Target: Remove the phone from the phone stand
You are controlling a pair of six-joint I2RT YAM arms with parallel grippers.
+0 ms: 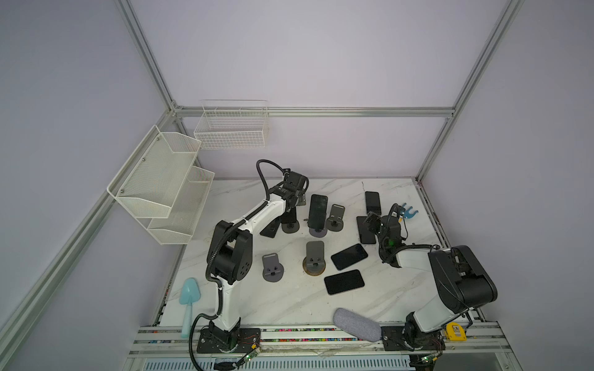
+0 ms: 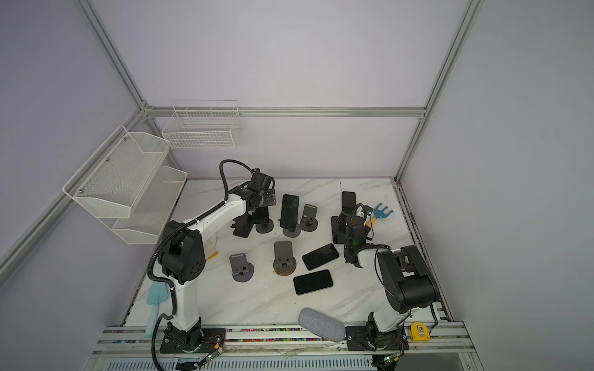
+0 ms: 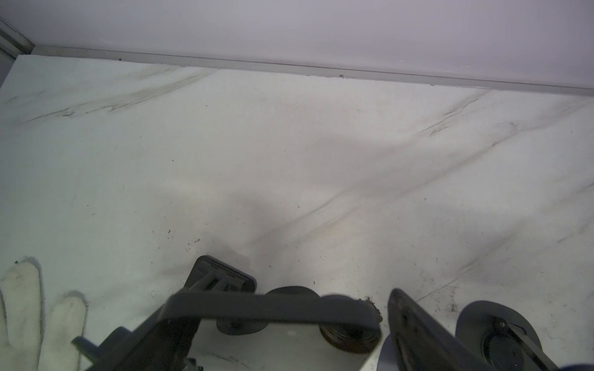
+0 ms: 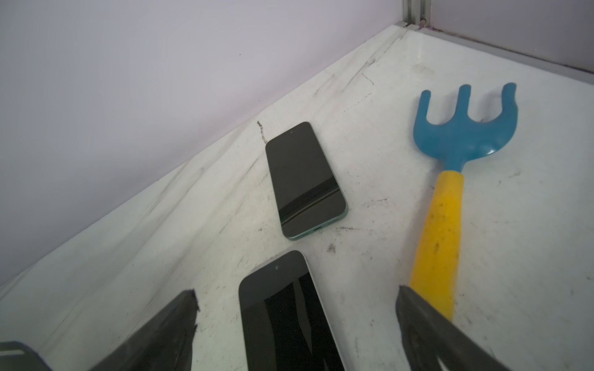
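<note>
My left gripper point(image 1: 295, 194) is above a phone point(image 1: 288, 215) on a back-left stand point(image 1: 290, 228); in the left wrist view its dark fingers stand apart in front of the stands, partly hiding them. Another phone point(image 1: 318, 210) stands upright on a stand point(image 1: 318, 232) just to the right. My right gripper is open over the right side, above a flat phone point(image 4: 290, 327), with nothing held.
Empty stands point(image 1: 272, 268) sit at front and back, several phones point(image 1: 344, 281) lie flat, a rake point(image 4: 464, 136) lies at right, a scoop point(image 1: 189, 290) at front left, and white racks point(image 1: 154, 179) hang on the left.
</note>
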